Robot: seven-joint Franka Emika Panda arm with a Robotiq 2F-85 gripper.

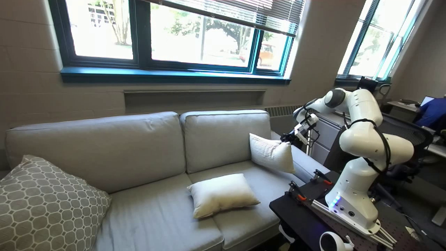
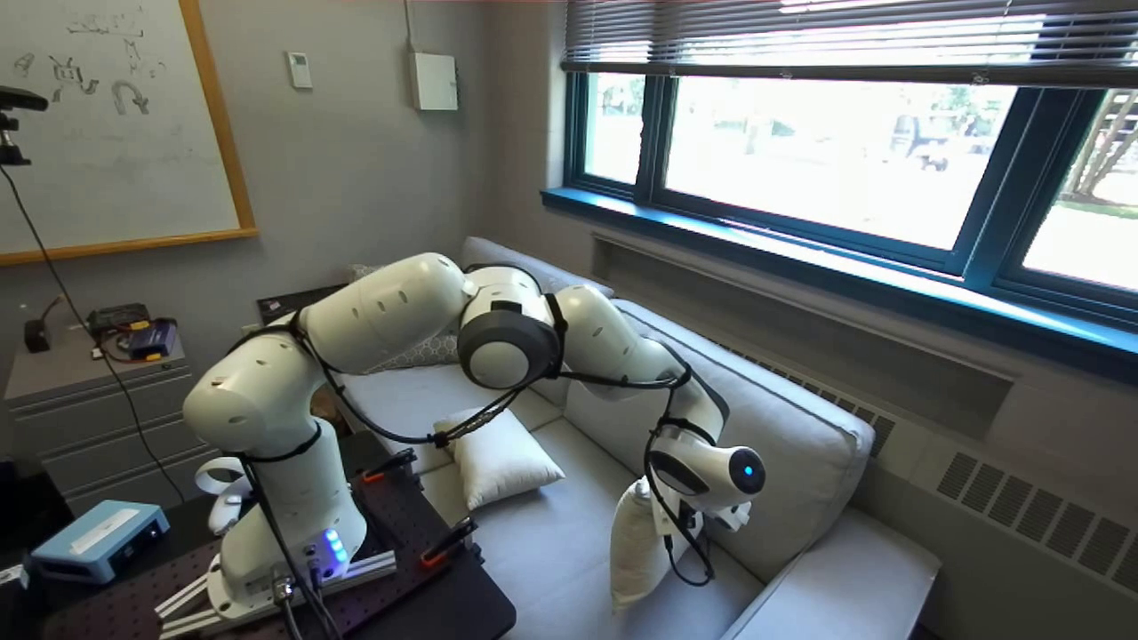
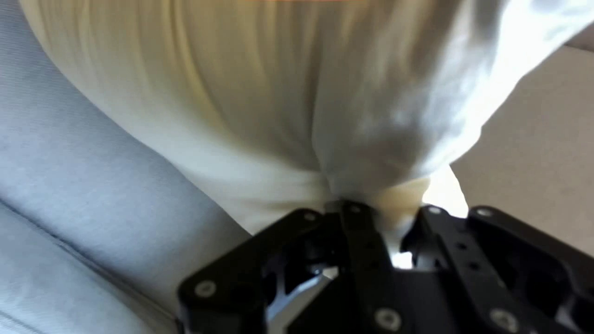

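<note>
A white pillow with a ribbed patch (image 1: 271,154) stands upright at the right end of the sofa, near the armrest. My gripper (image 1: 287,138) is shut on its top edge. In the wrist view, cream fabric of the pillow (image 3: 234,111) bunches into folds where the gripper pinches it between its black fingers. From the second exterior view, the pillow (image 2: 637,544) hangs below the wrist, partly covered by the arm. Whether its lower edge touches the seat, I cannot tell.
A second, plain cream pillow (image 1: 223,194) lies flat across the middle of the sofa seat. At the left end leans a grey patterned cushion (image 1: 46,205). The sofa backrest (image 1: 228,138) rises behind, and a black table (image 1: 307,209) with clamps stands in front.
</note>
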